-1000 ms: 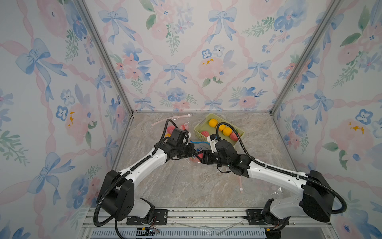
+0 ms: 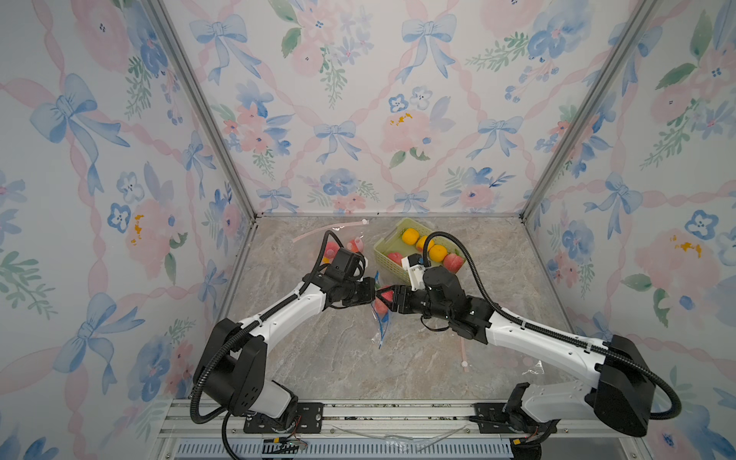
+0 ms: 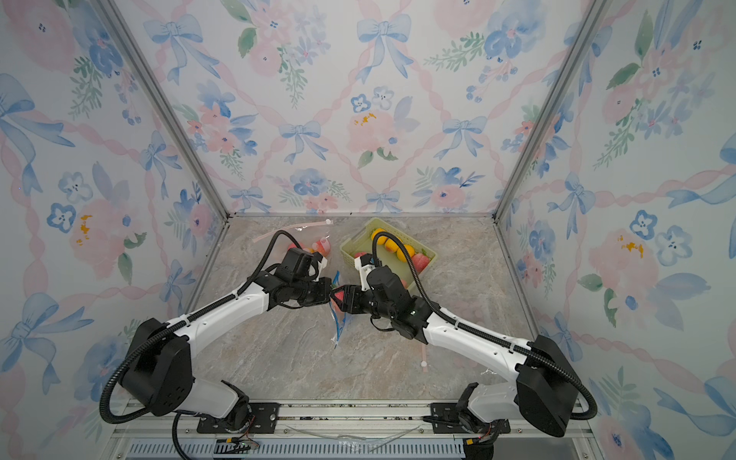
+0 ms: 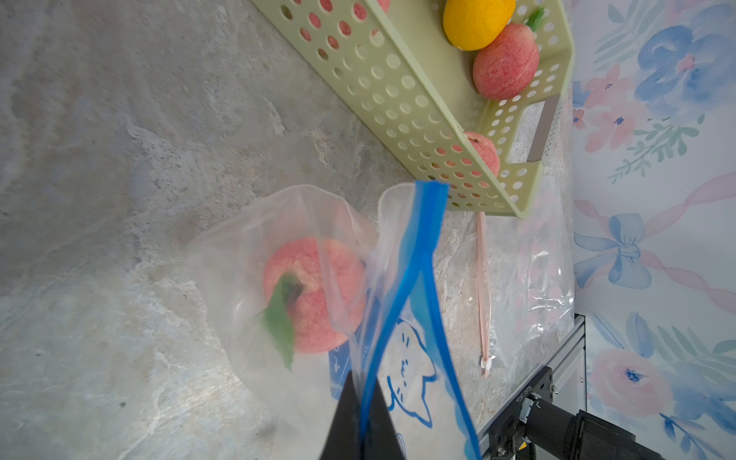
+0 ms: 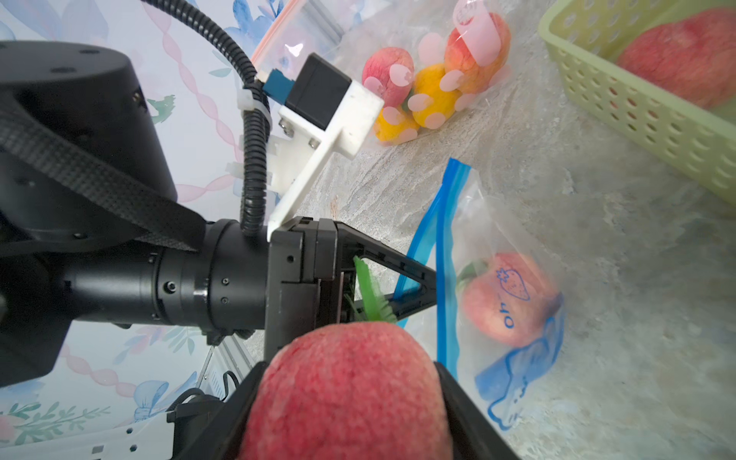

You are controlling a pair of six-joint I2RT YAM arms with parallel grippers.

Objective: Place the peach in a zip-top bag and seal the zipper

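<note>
The clear zip top bag with its blue zipper strip hangs from my left gripper, which is shut on the strip. Inside the bag lies a pink peach with a green leaf. The two blue edges part toward the lower right in the left wrist view, so the mouth looks partly open there. My right gripper is shut on another pink peach, held outside the bag, close to the left gripper's fingers. In the top left view both grippers almost touch over the bag.
Behind stands a light green basket with yellow and pink fruit. Another bag with several fruits lies at the back left. An empty clear bag lies to the right. The table's front is clear.
The blue zipper strip, earlier pointing back and right behind the grippers, now hangs down toward the front between them. My right gripper has shifted slightly right, still holding its peach.
</note>
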